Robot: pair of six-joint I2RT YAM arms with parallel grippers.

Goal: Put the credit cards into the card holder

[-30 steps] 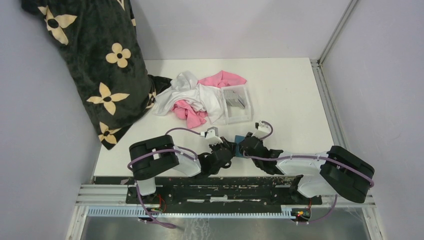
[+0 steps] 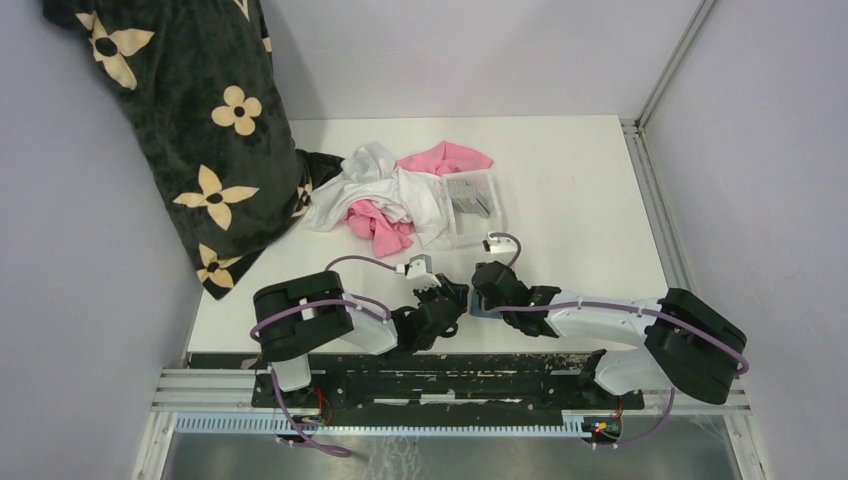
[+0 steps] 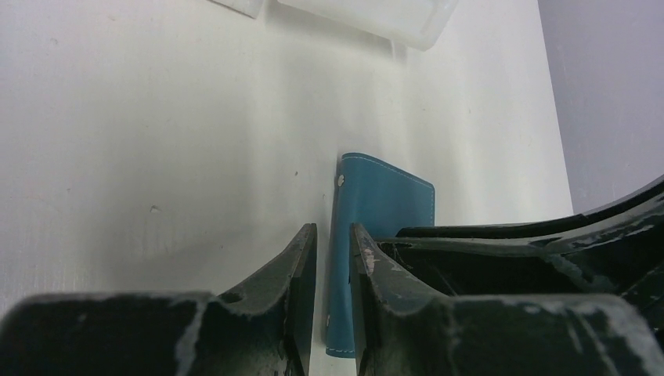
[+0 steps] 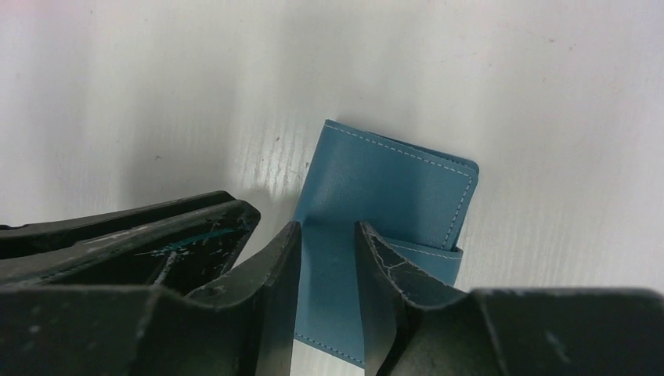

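The blue card holder lies on the table between the grippers; in the right wrist view its strapped front cover shows with a stitched edge. My left gripper is low at the holder's left side, its fingertips slightly apart; whether anything is between them is unclear. My right gripper hangs over the holder, fingertips a little apart, with the holder visible between them and no card seen there. In the top view, a clear plastic box (image 2: 493,195) behind the grippers holds grey items (image 2: 467,197), too small to identify.
White and pink cloths (image 2: 380,230) are piled left of the box, and a dark flowered blanket (image 2: 190,150) hangs at the left. The table (image 2: 570,200) is clear on the right; walls border it.
My right gripper has moved toward the back of the table and slightly left. My left gripper has shifted slightly left.
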